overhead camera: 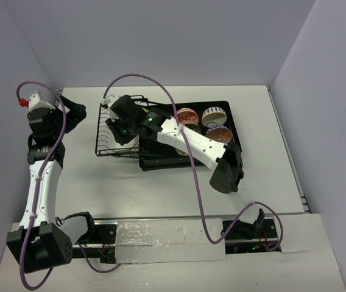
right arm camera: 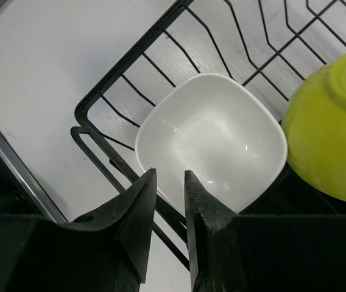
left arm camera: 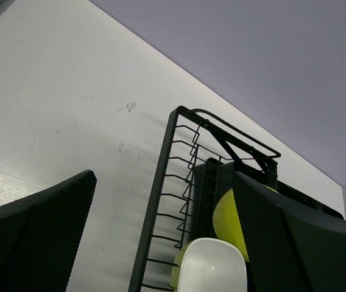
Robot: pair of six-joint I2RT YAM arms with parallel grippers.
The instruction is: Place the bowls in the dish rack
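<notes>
A white squarish bowl lies in the wire basket of the black dish rack, beside an upturned yellow-green bowl. My right gripper hangs over the white bowl's edge and the rack's rail, its fingers a little apart with nothing seen between them. In the top view the right arm hides much of both bowls. My left gripper stands open off the rack's left side, empty.
More patterned bowls and a striped bowl sit in the black tray at right. The table is clear in front and at far right. Walls enclose the sides and back.
</notes>
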